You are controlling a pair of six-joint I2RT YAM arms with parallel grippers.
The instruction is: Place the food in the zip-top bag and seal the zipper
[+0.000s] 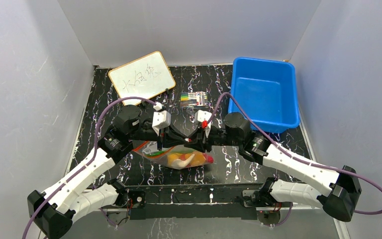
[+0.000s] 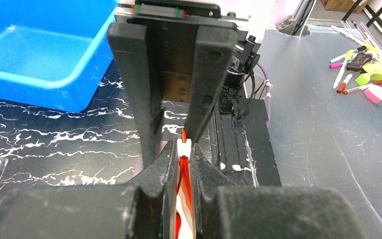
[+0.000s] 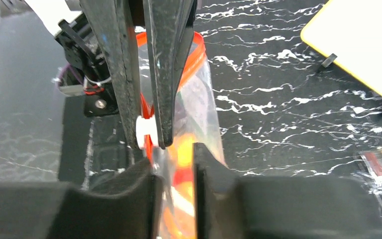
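The clear zip top bag (image 1: 163,158) with an orange zipper band lies on its side below both arms. Colourful food (image 1: 185,159), yellow, red and pale, is inside it. In the left wrist view, my left gripper is shut on the orange zipper edge, with the white slider (image 2: 184,148) at its fingertips. The same slider shows in the right wrist view between the left fingers. My right gripper faces it closely, fingers part open. Bag and food appear through its gap; no hold on them is visible. From above, the arms hide the zipper's end.
A blue bin (image 1: 264,94) stands empty at the back right. The whiteboard (image 1: 143,78) leans at the back left, with a pack of markers (image 1: 194,99) near it. Dark marbled table is clear on the right front.
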